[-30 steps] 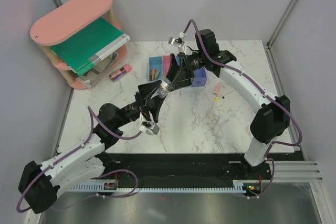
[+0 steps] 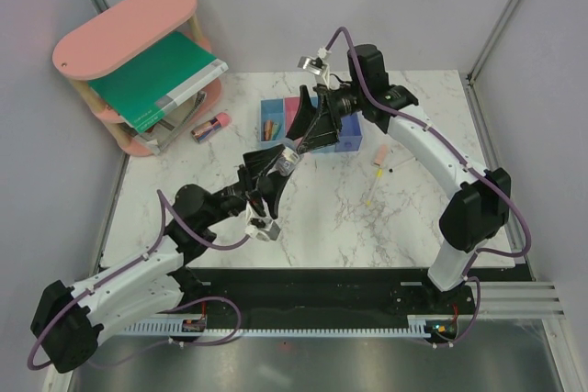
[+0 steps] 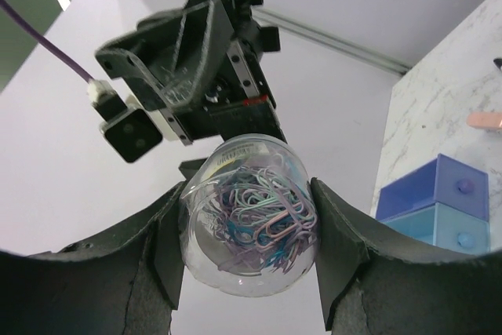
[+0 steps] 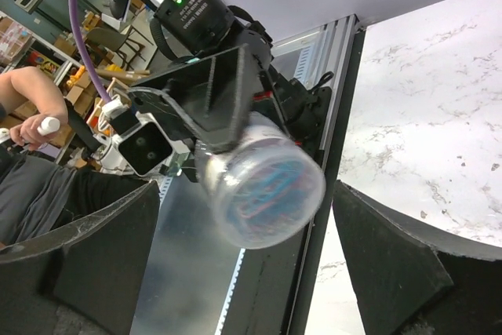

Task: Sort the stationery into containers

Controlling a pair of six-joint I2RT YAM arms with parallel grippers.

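Observation:
A clear round jar of colourful paper clips (image 3: pixel 259 221) is held up above the table, with my left gripper shut around its sides. From above, the jar (image 2: pixel 288 162) shows between the two arms. My right gripper (image 2: pixel 296 144) stands open by the jar's far end. In the right wrist view the jar (image 4: pixel 267 190) appears blurred between the spread fingers, and no contact can be made out. Behind the arms lies a compartment box with blue (image 2: pixel 272 107), pink and purple (image 2: pixel 349 140) sections; the blue one holds several coloured sticks.
A pink-capped tube (image 2: pixel 210 128) lies left of the box. A pink-and-wood rack (image 2: pixel 129 29) with a green folder (image 2: pixel 156 80) fills the back left. An orange block (image 2: pixel 380 154) and a yellow pen (image 2: pixel 375 186) lie to the right. The front of the table is clear.
The left gripper keeps the jar, nearly unmoved.

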